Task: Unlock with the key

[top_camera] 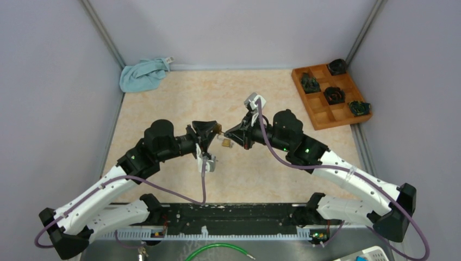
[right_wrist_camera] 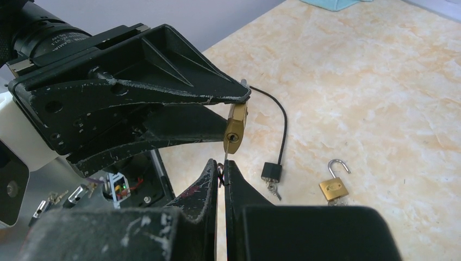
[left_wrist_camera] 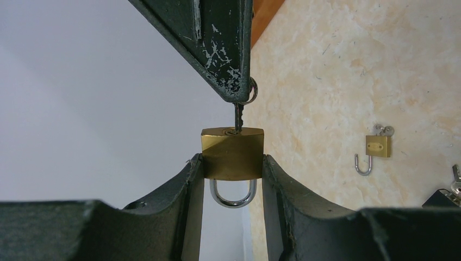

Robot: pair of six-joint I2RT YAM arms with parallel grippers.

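Note:
A brass padlock (left_wrist_camera: 232, 155) is clamped by its body in my left gripper, its shackle (left_wrist_camera: 232, 203) pointing down in the left wrist view and seated in the body. My right gripper is shut on a thin key (left_wrist_camera: 239, 115), with the toothed blade standing out from its fingertips and a small ring (left_wrist_camera: 253, 92) beside them. The blade's tip is at the padlock's keyhole face; most of the blade still shows. In the right wrist view, the keyhole (right_wrist_camera: 232, 138) lies just above the blade. Whether the tip is inside cannot be told.
On the table lie another brass padlock (right_wrist_camera: 333, 188) with its shackle open and a black lock (right_wrist_camera: 272, 172) on a cable. A wooden tray (top_camera: 318, 111) stands at the right, and a blue cloth (top_camera: 144, 76) lies at the back left.

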